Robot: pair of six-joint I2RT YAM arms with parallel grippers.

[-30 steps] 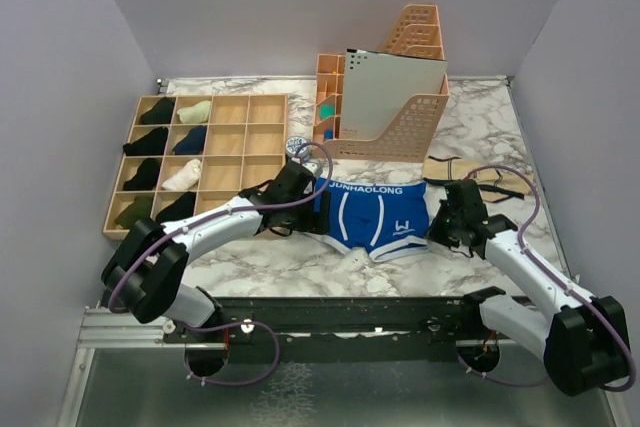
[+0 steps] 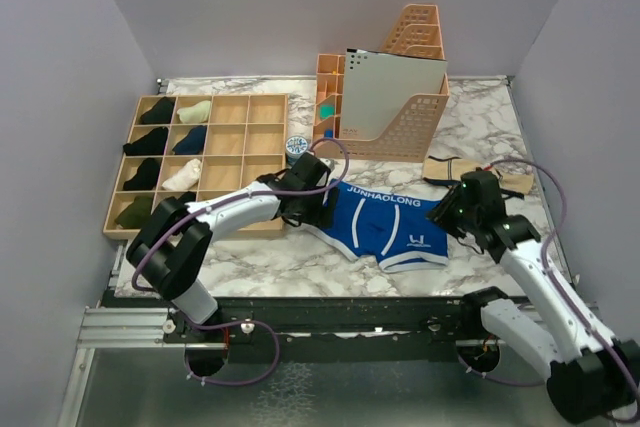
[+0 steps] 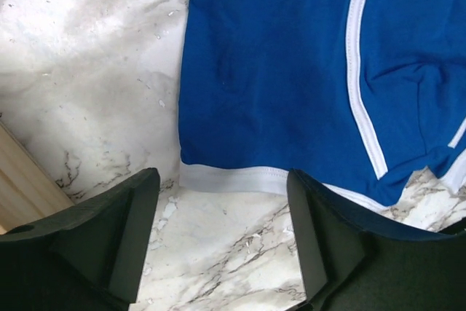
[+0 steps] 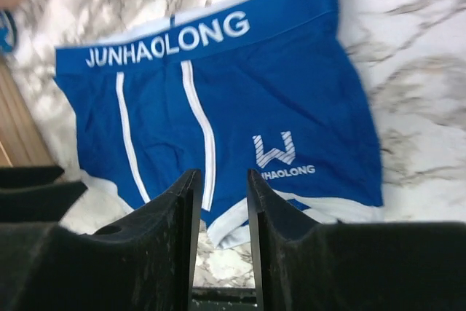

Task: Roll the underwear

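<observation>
Blue underwear [image 2: 390, 222] with white waistband lettering, stripes and hems lies spread on the marble table. My left gripper is over its left end, fingers apart, with the white hem and some marble below and between them. My right gripper hangs above the underwear's lower right part, near the printed logo, its fingertips a short gap apart with nothing visibly held.
A wooden grid organizer [image 2: 230, 137] with rolled garments stands at the left. A peach file holder [image 2: 400, 132] is at the back, and a beige cloth item [image 2: 500, 182] lies at the back right.
The right arm has shifted and now sits higher in the top view. The left gripper has moved slightly. The underwear's right end now lies a little differently, spread further right.
</observation>
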